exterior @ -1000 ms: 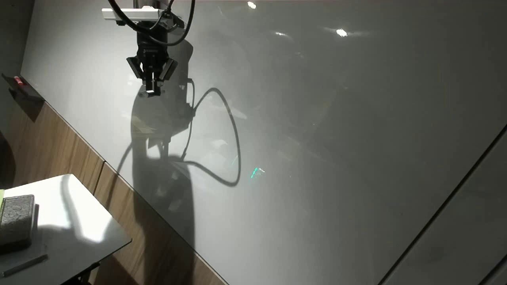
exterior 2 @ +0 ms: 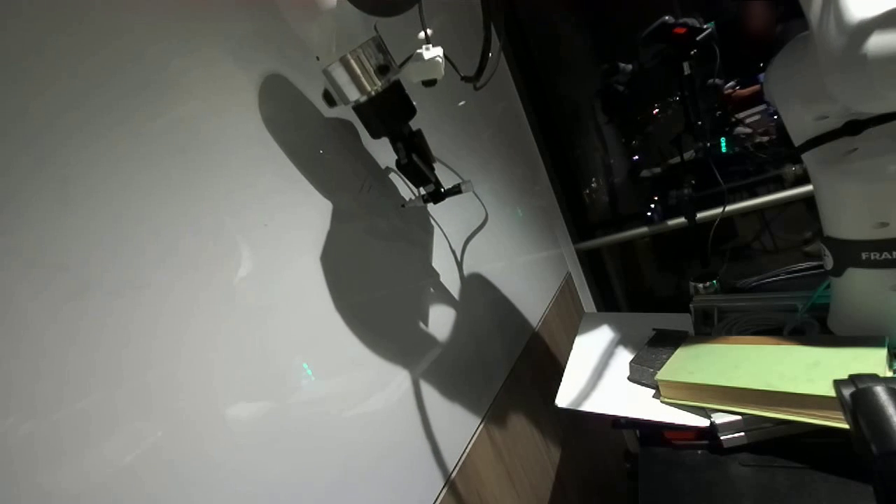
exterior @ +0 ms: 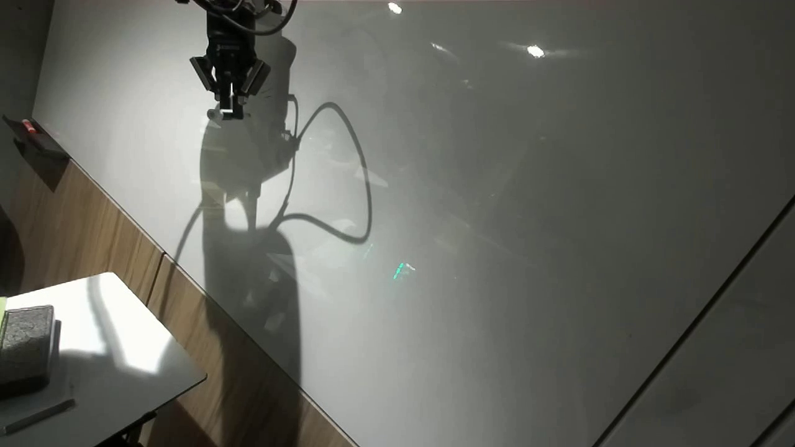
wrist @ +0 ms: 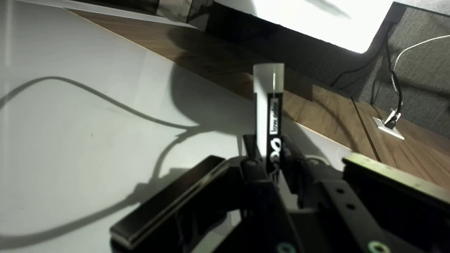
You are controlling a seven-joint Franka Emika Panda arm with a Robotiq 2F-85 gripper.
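My gripper (exterior: 231,112) is at the upper left in exterior view 1, in front of the whiteboard (exterior: 477,313). It is shut on a marker (wrist: 262,114) with a dark label reading "low odor" and a pale end, which points up in the wrist view. In exterior view 2 the marker (exterior 2: 458,189) lies crosswise in the fingertips. Its dark narrow tip points at the board; I cannot tell whether it touches. The fingers (wrist: 253,173) cover the marker's middle in the wrist view. No drawn line shows clearly near the tip.
A small white table (exterior: 149,357) stands below the board, holding a dark eraser-like block (exterior: 26,346) and a grey stick (exterior: 37,417). A green book (exterior 2: 764,365) lies beside the block. A tray (exterior: 37,138) with a red item hangs at the board's left edge.
In exterior view 1 my gripper, with the marker in it, has moved up and slightly left over the board. Its shadow has shifted likewise. The table and its things have not moved.
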